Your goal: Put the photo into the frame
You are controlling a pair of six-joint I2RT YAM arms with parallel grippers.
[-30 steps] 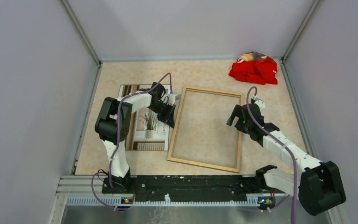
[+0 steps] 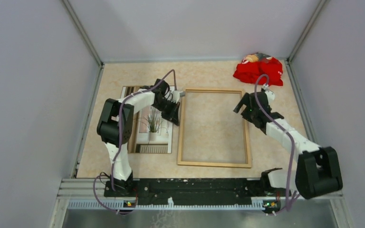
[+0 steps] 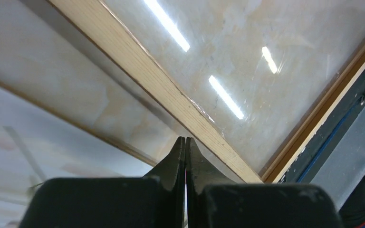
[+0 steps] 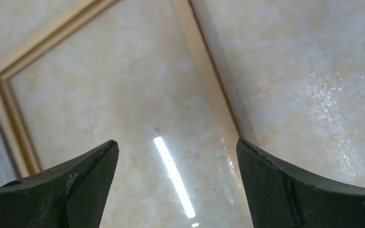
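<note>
The empty wooden frame [image 2: 214, 165] lies flat on the table, tilted very slightly, with a clear pane that shows glare in the left wrist view. To its left rests the photo [image 2: 154, 142], showing a potted plant and partly covered by my left arm. My left gripper [image 2: 177, 123] is shut beside the frame's left bar [image 3: 171, 97], fingertips together with nothing showing between them. At the opposite side, over the right bar [image 4: 209, 80], my right gripper [image 2: 238, 107] stands open and holds nothing; its fingers [image 4: 83, 183] are spread wide apart.
A crumpled red cloth [image 2: 259, 71] lies at the back right corner. Free table [image 2: 204, 73] stretches behind the frame. A dark strip and metal rail [image 2: 199, 207] run along the front edge.
The frame has turned, its near end swinging to the right, and now stands almost straight. My left gripper has moved slightly away from me; the right one has shifted a little to the right and back.
</note>
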